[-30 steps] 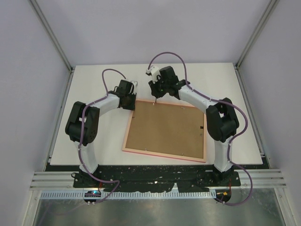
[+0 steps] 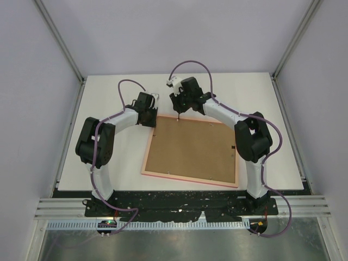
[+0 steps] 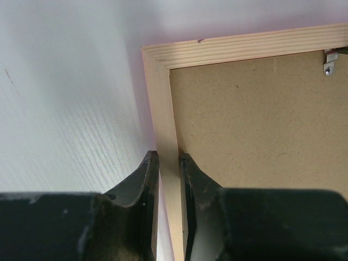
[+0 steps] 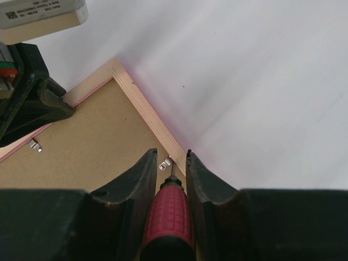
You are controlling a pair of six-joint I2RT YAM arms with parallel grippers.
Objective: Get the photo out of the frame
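Note:
The frame lies face down, its brown backing board [image 2: 193, 152] inside a pale wooden rim [image 3: 166, 119]. My left gripper is shut on the left rim near the upper corner. My right gripper is shut on a red-handled screwdriver [image 4: 168, 212], its thin tip at a small metal clip [image 4: 166, 163] beside the top rim. Another clip [image 4: 35, 145] sits on the left side, and more are along the other edges.
The white table [image 2: 92, 163] is clear around the frame. In the right wrist view the left arm [image 4: 32, 92] is close at the upper left.
My right gripper and arm have shifted slightly left since about a second ago, with the screwdriver still at the top clip. The left arm and frame look unchanged.

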